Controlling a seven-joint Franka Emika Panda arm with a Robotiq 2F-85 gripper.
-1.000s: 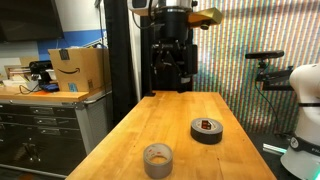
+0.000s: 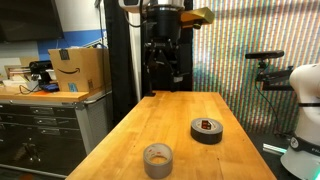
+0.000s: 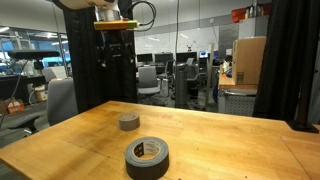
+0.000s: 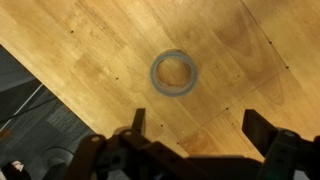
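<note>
A light grey tape roll lies flat near the front of the wooden table, and a wider, darker tape roll lies to its right and farther back in exterior view 1. From the other side, the dark roll is nearer and the light roll farther off. High above the tabletop hangs my gripper, its two fingers wide apart and only bare wood showing between them. One grey roll appears in the wrist view, ahead of the fingertips and clear of them.
The wooden tabletop is mostly bare around the rolls. A cardboard box stands on a cabinet counter at the left, away from the table. Black curtains hang behind.
Over the last second the arm and gripper have shifted slightly left in exterior view 1, still high over the table. Both rolls have stayed where they were.
</note>
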